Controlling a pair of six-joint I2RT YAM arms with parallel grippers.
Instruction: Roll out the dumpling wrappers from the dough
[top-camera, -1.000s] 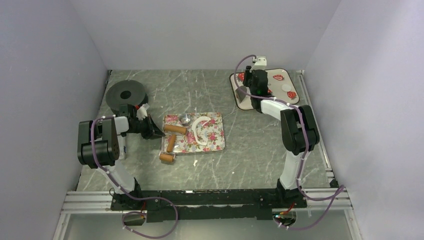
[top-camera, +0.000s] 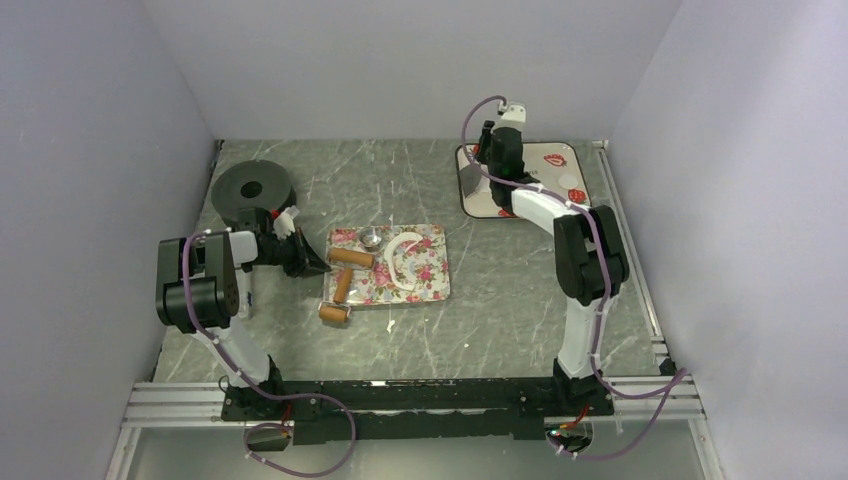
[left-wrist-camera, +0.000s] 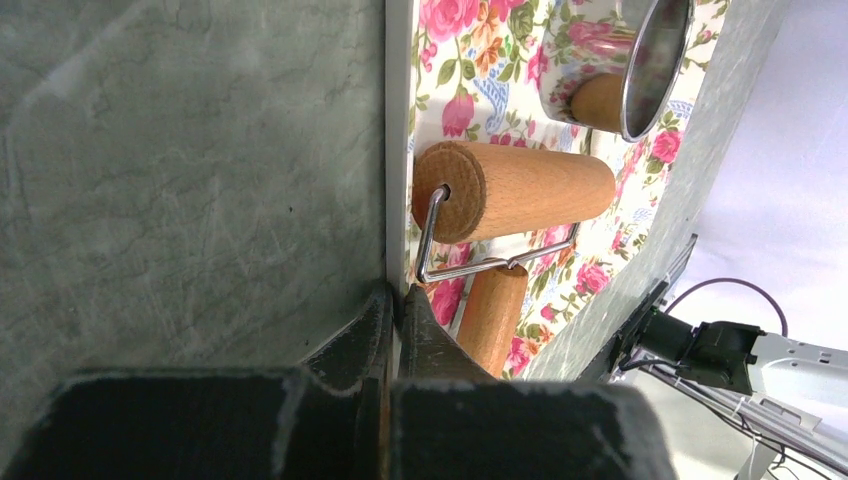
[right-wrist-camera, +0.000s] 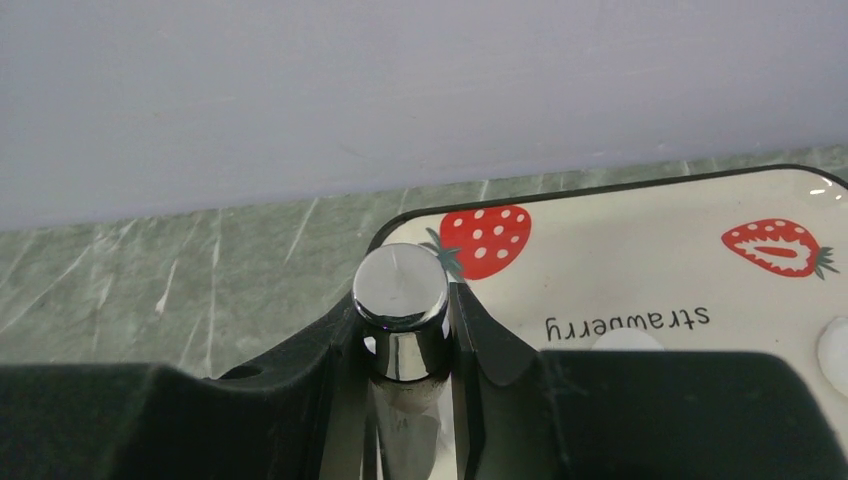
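Observation:
In the top view the floral board (top-camera: 420, 285) holds a curved strip of white dough (top-camera: 392, 255), wooden rollers (top-camera: 350, 257) and a metal cup (top-camera: 370, 238). My left gripper is shut at the board's left edge, beside a wire-handled wooden roller (left-wrist-camera: 540, 180), with nothing visible between its fingers. My right gripper is at the strawberry tray (right-wrist-camera: 640, 250) at the back right, its fingers around an upright shiny metal cylinder (right-wrist-camera: 400, 285); whether they grip it cannot be told. Pale round pieces (right-wrist-camera: 835, 355) lie on that tray.
A black round pan-like object (top-camera: 250, 180) sits at the back left. Another roller (top-camera: 334, 314) lies just in front of the board. The grey table is clear between board and tray and at the front right.
My right arm has moved slightly left and toward the back, and the strawberry tray has shifted a little left with it. My left arm has not visibly moved.

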